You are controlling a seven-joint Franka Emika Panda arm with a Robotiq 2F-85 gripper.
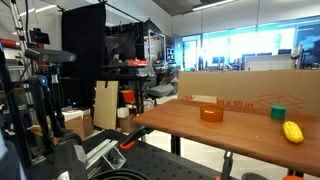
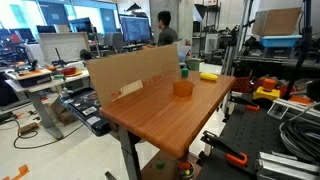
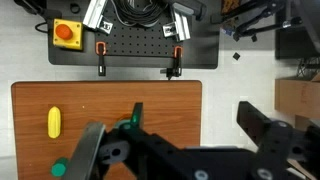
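An orange bowl (image 1: pixel 211 113) sits on the wooden table (image 1: pixel 180 121), close to the cardboard panel in exterior view 2, where the bowl (image 2: pixel 183 89) shows again. A green cup (image 1: pixel 278 112) and a yellow oblong object (image 1: pixel 292 131) are toward the table's right side in exterior view 1. From above, the yellow object (image 3: pixel 54 122) lies on the table with the green cup (image 3: pixel 61 167) near it. My gripper is open high over the table, its dark fingers spread apart. The bowl cannot be made out in the wrist view, and neither exterior view shows the gripper.
A cardboard panel (image 1: pixel 238 88) stands along one table side. Beside the opposite side, a dark perforated platform (image 3: pixel 140 42) carries coiled cable (image 3: pixel 145 10), clamps and a yellow box with a red button (image 3: pixel 68 34). Much of the tabletop is bare.
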